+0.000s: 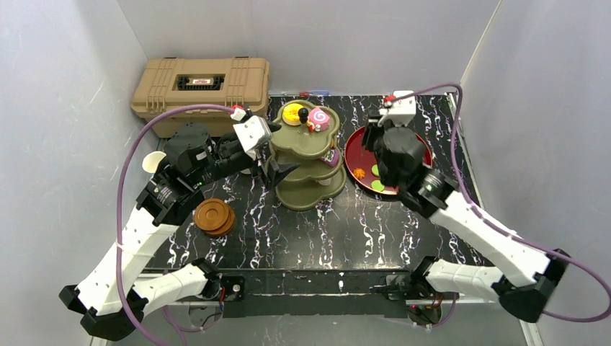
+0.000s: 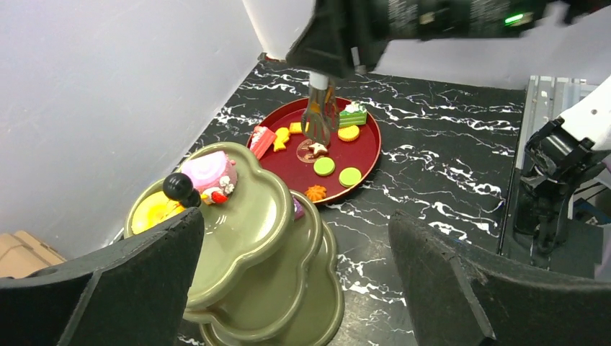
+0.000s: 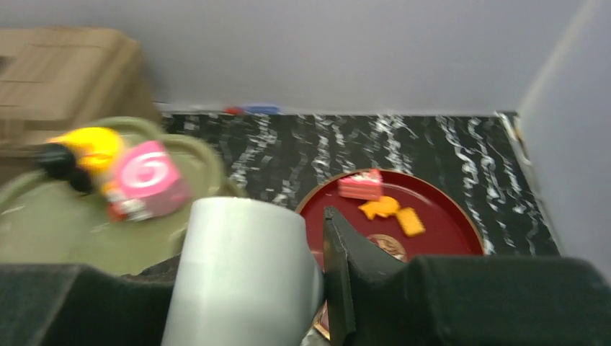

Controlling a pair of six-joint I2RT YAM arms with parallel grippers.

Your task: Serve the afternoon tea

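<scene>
The green three-tier stand [image 1: 306, 140] is at the table's centre, with a yellow round cake [image 1: 292, 114] and a pink swirl cake [image 1: 319, 119] on top. My left gripper [image 1: 281, 150] stands open beside the stand, nothing between its fingers. Over the red tray [image 1: 353, 150], my right gripper [image 1: 371, 133] is shut on a utensil with a white handle [image 3: 241, 274]. Its looped metal tongs [image 2: 317, 119] hang down in the left wrist view. On the tray are green discs [image 2: 324, 166], a white star [image 2: 318, 149], an orange piece [image 2: 315, 193] and a pink cake slice [image 3: 362, 185].
A tan case [image 1: 198, 90] stands at the back left. Brown coasters [image 1: 214, 216] lie at the front left, and a cup [image 1: 153, 161] is partly hidden behind the left arm. The table's front middle is clear.
</scene>
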